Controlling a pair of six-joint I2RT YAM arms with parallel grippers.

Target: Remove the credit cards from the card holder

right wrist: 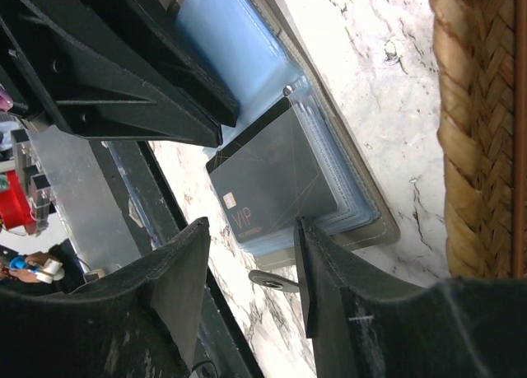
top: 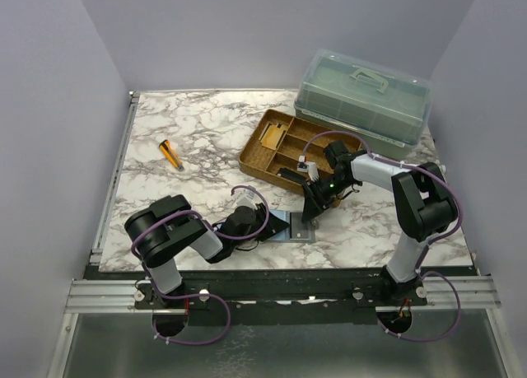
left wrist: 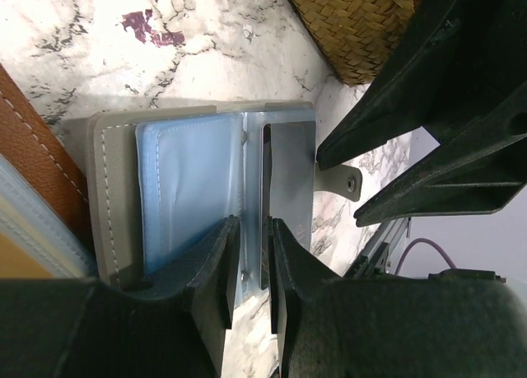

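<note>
The open card holder [top: 298, 234], clear sleeves in a grey cover, lies flat near the front edge. A dark VIP card [right wrist: 272, 176] sits in its right-hand sleeve. My left gripper is low over the middle of the holder, fingertips close together at the card's left edge; whether anything is between them is unclear. My right gripper stands part open, its fingers at the lower edge of that sleeve, with the holder's strap tab [left wrist: 338, 180] beneath.
A woven divided basket [top: 263, 147] lies just behind the holder, with a lidded clear box [top: 362, 98] beyond it. An orange cutter [top: 170, 154] is at the back left. The left of the table is mostly clear.
</note>
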